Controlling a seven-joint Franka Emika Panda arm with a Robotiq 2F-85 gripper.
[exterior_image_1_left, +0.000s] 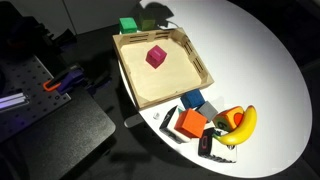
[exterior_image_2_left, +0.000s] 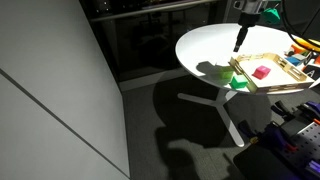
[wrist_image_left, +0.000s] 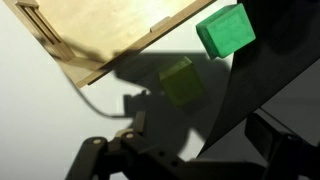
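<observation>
In the wrist view my gripper is open, with its fingers wide apart and nothing held between them. Beyond the fingertips, on the white table, sits a yellow-green block (wrist_image_left: 181, 82) in my shadow. A brighter green block (wrist_image_left: 226, 30) stands near the table edge, close to the tray's corner. The shallow wooden tray (exterior_image_1_left: 150, 103) holds a crimson block (exterior_image_1_left: 156, 57); both green blocks are outside it. Exterior view 2 shows the gripper (exterior_image_2_left: 239, 46) above the table, higher than the yellow-green block (exterior_image_2_left: 226, 73).
Beyond the tray's other end are an orange block (exterior_image_1_left: 190, 124), a blue block (exterior_image_1_left: 192, 99), a grey block (exterior_image_1_left: 207, 111) and a yellow banana (exterior_image_1_left: 239, 128), crowded together. The white table (exterior_image_1_left: 255, 60) is clear across much of its far side.
</observation>
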